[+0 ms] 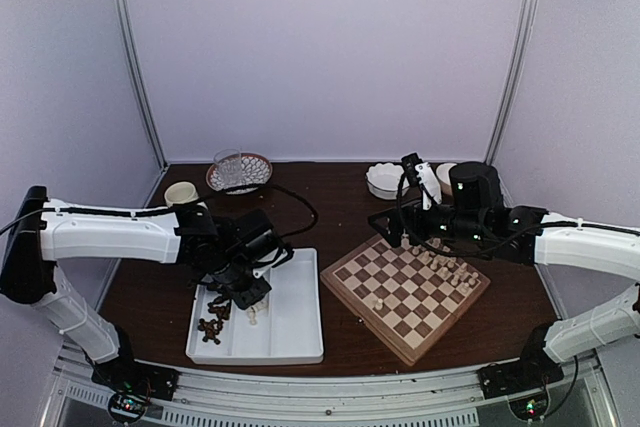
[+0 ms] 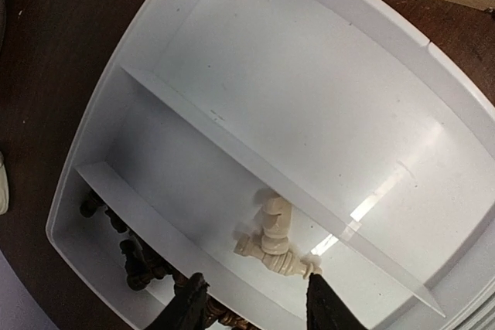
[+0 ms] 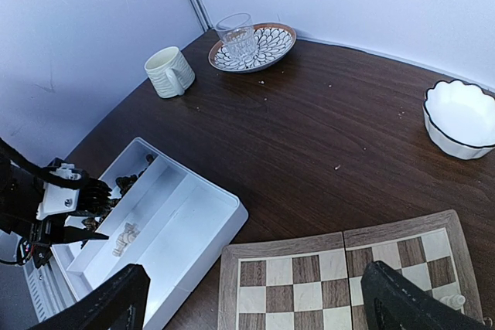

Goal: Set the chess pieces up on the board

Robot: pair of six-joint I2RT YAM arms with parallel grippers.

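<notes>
Two cream chess pieces (image 2: pixel 275 239) lie touching each other in the middle compartment of the white tray (image 2: pixel 309 75). Dark pieces (image 2: pixel 139 264) fill the narrow compartment beside them. My left gripper is over the tray, its fingers apart, with the cream pieces ahead of the gap and nothing gripped. The checkered board (image 1: pixel 408 319) lies right of the tray. Cream pieces (image 1: pixel 440 265) stand along its far right side, and a lone one (image 1: pixel 377 303) is nearer the left. Over the board's far corner hovers my right gripper, open and empty.
A mug (image 3: pixel 169 72), a glass (image 3: pixel 237 39) on a patterned plate (image 3: pixel 272 48), and a white bowl (image 3: pixel 461 120) stand along the back. Dark table (image 3: pixel 309 144) lies bare between them and the board. The tray's widest compartment is empty.
</notes>
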